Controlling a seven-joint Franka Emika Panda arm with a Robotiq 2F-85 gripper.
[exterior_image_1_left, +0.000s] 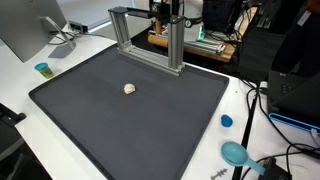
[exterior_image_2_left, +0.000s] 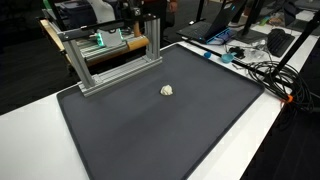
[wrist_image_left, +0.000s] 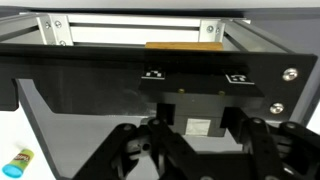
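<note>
In the wrist view my gripper reaches up from the bottom and is shut on a dark block-like handle (wrist_image_left: 205, 88). This handle sits at the front of a long black bar (wrist_image_left: 90, 95), which runs across a metal frame (wrist_image_left: 270, 38). White marks show on top of the handle. In exterior view 1 the frame's upright (exterior_image_1_left: 176, 45) stands at the back edge of the dark board; the gripper itself is hard to make out there.
A small cream lump (exterior_image_2_left: 166, 90) lies on the otherwise clear dark board (exterior_image_2_left: 180, 130). Off the board are a small green can (exterior_image_1_left: 43, 70), a blue item (exterior_image_1_left: 226, 121) and a teal ladle-like item (exterior_image_1_left: 238, 155). Cables crowd the right side.
</note>
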